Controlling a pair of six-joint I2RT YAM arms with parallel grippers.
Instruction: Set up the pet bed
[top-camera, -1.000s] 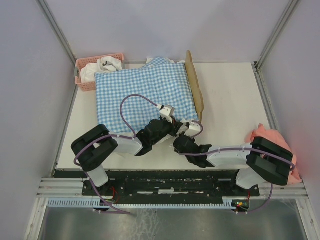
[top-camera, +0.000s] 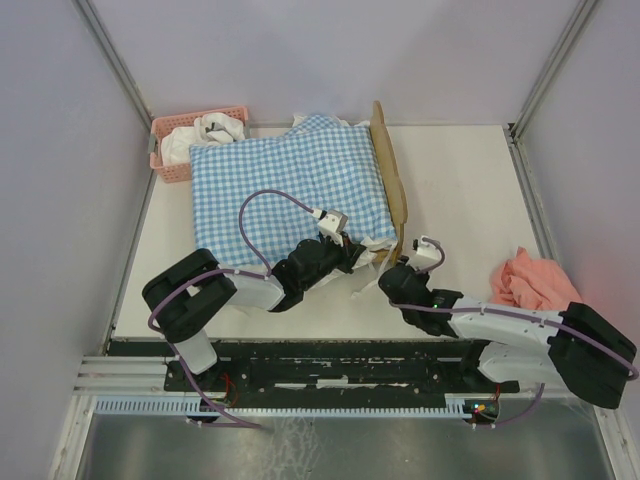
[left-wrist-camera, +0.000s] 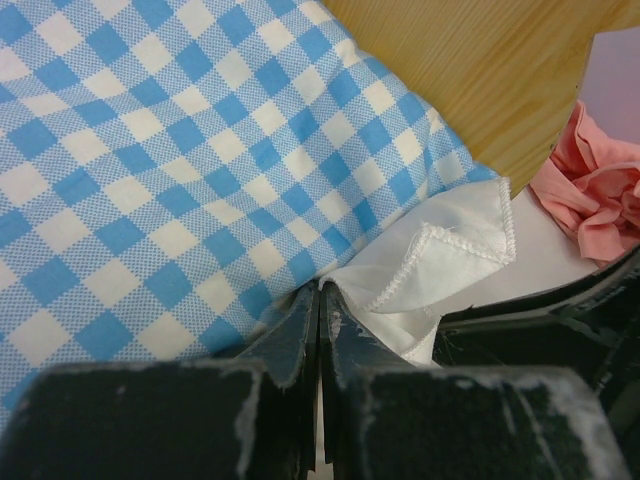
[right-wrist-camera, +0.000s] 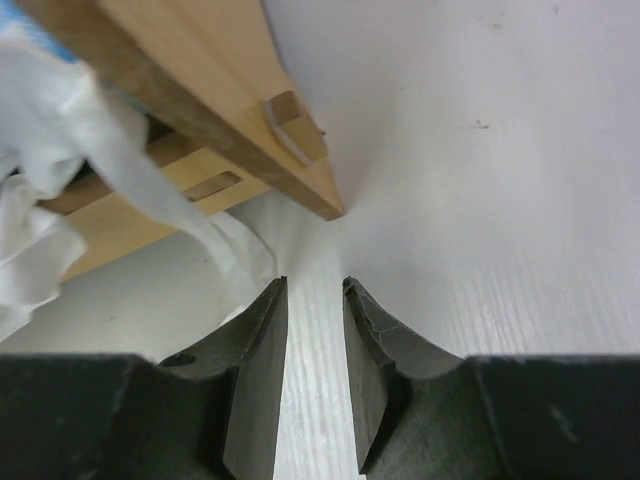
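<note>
A blue-and-white checked cushion (top-camera: 290, 180) lies in a wooden bed frame (top-camera: 387, 165), whose right side panel stands upright. At the cushion's near right corner, my left gripper is shut on a white fabric flap (left-wrist-camera: 440, 250). A white strap (right-wrist-camera: 150, 185) hangs over the frame's corner and down to the table in the right wrist view. Just outside that corner, my right gripper is open and empty, with the strap's end close to its left finger (right-wrist-camera: 262, 335).
A pink basket (top-camera: 172, 172) holding white cloth (top-camera: 205, 135) stands at the back left. Pink cloth (top-camera: 535, 280) lies crumpled at the right. White table surface (top-camera: 460, 190) is clear right of the frame.
My right gripper has moved right, away from the left gripper and past the frame's near corner. The strap now shows below that corner. The left arm has stayed nearly still.
</note>
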